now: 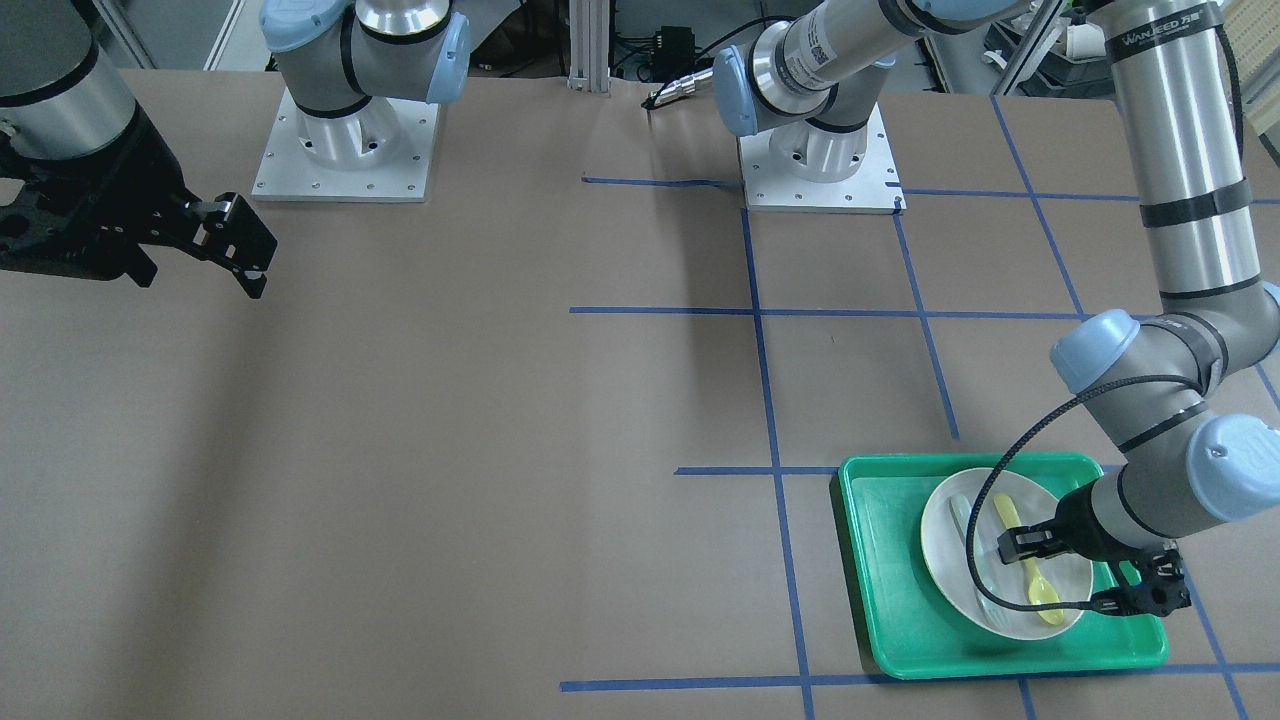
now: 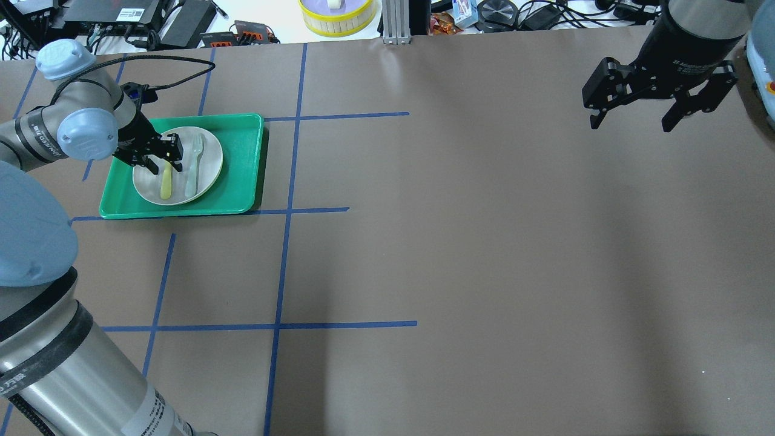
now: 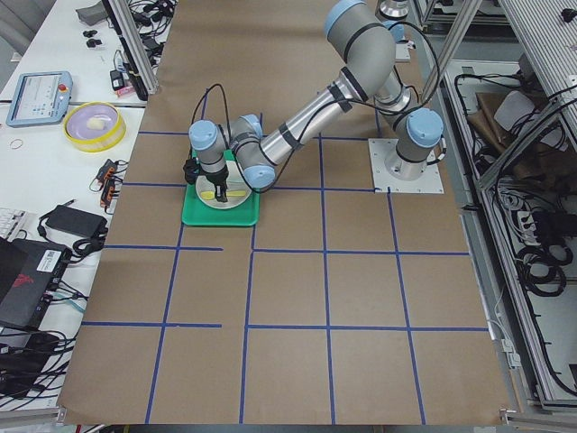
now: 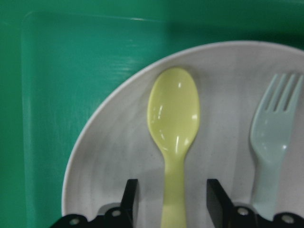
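Note:
A yellow spoon (image 4: 173, 114) and a pale mint fork (image 4: 270, 142) lie side by side on a white plate (image 4: 104, 161) inside a green tray (image 1: 888, 564). My gripper is open over the plate, its two black fingers either side of the spoon's handle, nothing held. From the front, the gripper (image 1: 1020, 546) hangs low over the plate; from the top view it partly covers the spoon (image 2: 166, 183), with the fork (image 2: 194, 174) beside it.
Another black gripper (image 2: 646, 94) hangs over the bare table opposite. Further arm bases (image 1: 345, 168) stand at the back edge. Cluttered white side tables (image 3: 54, 153) line one side. The middle of the table is clear.

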